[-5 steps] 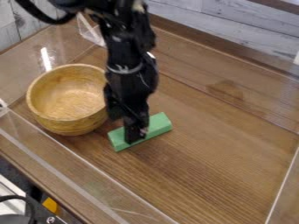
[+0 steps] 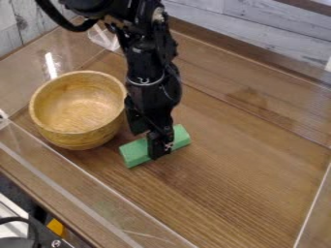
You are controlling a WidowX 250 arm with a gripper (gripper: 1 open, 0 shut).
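A green rectangular block lies on the wooden table, just right of a large wooden bowl. My black gripper is lowered over the middle of the block, its tips at or just in front of it. Whether the fingers touch or hold the block is hard to tell, as they are dark and overlap it.
The bowl stands at the left, empty as far as shows. The table is clear to the right and behind. A pale wall runs along the back, and a clear edge strip borders the near left.
My gripper has shifted a little over the block. The block and bowl look unmoved.
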